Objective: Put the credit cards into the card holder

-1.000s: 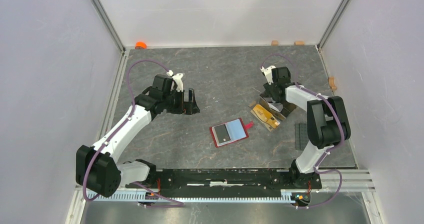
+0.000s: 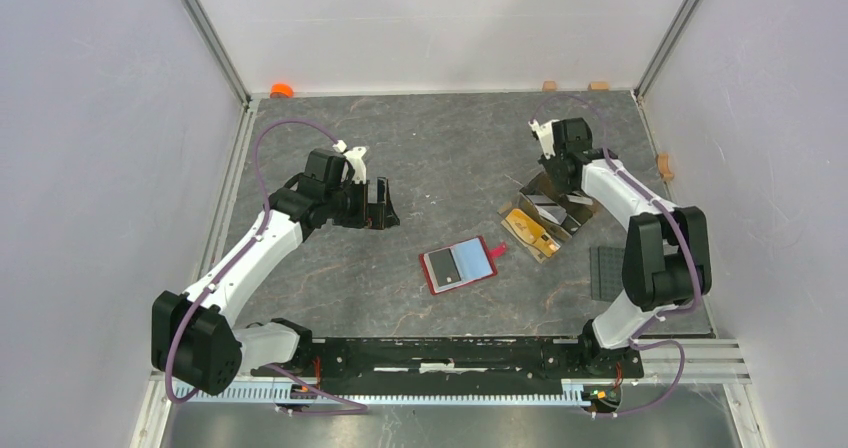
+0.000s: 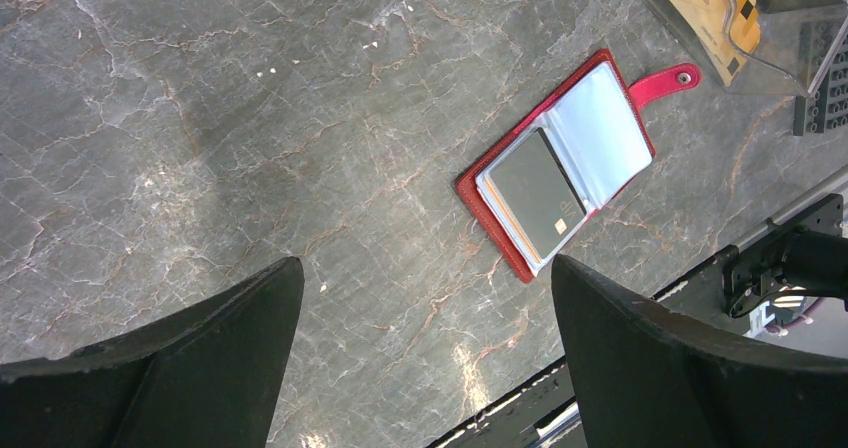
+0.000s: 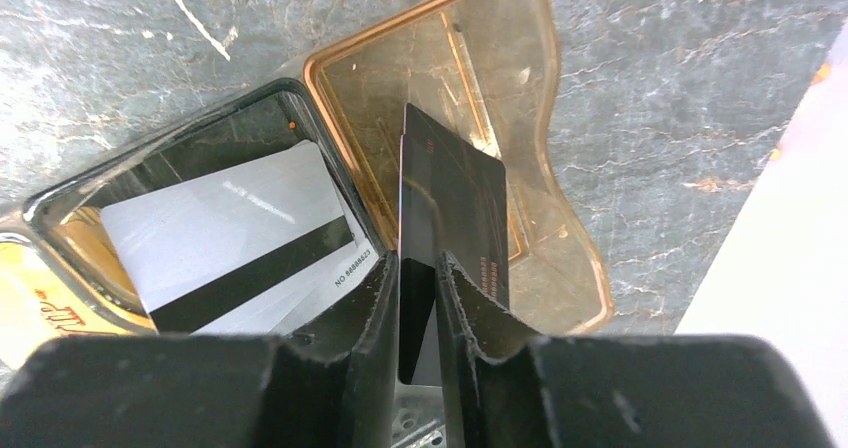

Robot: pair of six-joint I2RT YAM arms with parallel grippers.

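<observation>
The red card holder (image 2: 429,276) lies unfolded on the table, a dark card (image 3: 537,190) in one of its clear sleeves and a pale sleeve beside it. My left gripper (image 2: 391,203) stands open and empty, left of and beyond the holder. Over the brown see-through compartment (image 4: 445,43) is my right gripper, its fingers a narrow gap apart. A black card (image 4: 468,198) leans in that compartment and reaches down between those fingers, and the gap looks wider than the card is thick. A white card with a black stripe (image 4: 235,223) lies in the dark compartment.
An amber compartment with a yellow card (image 2: 532,232) adjoins the others on the near side. A dark ribbed pad (image 2: 606,273) lies near the right edge. The table's middle and far left are bare.
In the top view my right gripper has shifted slightly right and away from the front, over the brown see-through compartment. The left arm and the card holder have stayed put.
</observation>
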